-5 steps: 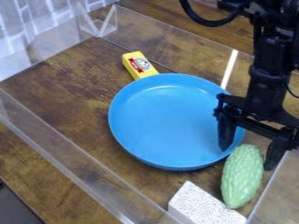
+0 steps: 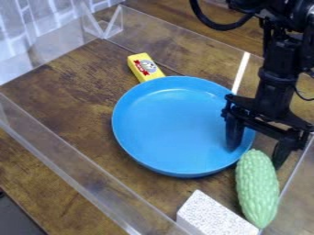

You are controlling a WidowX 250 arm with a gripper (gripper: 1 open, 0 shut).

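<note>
A blue plate (image 2: 174, 124) lies on the wooden floor of a clear-walled bin. My black gripper (image 2: 258, 138) is low at the plate's right edge, just above a green bumpy vegetable (image 2: 256, 189) that lies to the lower right of the plate. One finger reaches over the plate's rim. Whether anything is between the fingers, and how far apart they are gripping, is hard to make out.
A yellow box (image 2: 143, 67) lies behind the plate. A white speckled block (image 2: 216, 215) is at the front, left of the vegetable. The wooden floor (image 2: 68, 92) is bare on the left. Clear walls border the space.
My gripper has shifted slightly, and the green vegetable has moved a little to the right. The plate is nearly unchanged.
</note>
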